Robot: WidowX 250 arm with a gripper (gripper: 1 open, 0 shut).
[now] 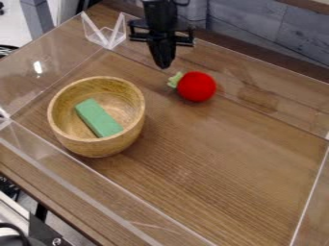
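Observation:
My gripper [164,60] is at the top centre of the view, dark, with its fingers pointing down and shut, nothing seen between them. Below it and to the right, apart from it, a red round object with a pale green top [197,86] rests on the wooden table [218,173]. At the left, a round wooden bowl [123,144] holds a green block [99,119].
The table's left edge [26,163] runs along the bowl's side. A wooden wall or ledge [276,29] stands at the back right. The right and front of the table are clear.

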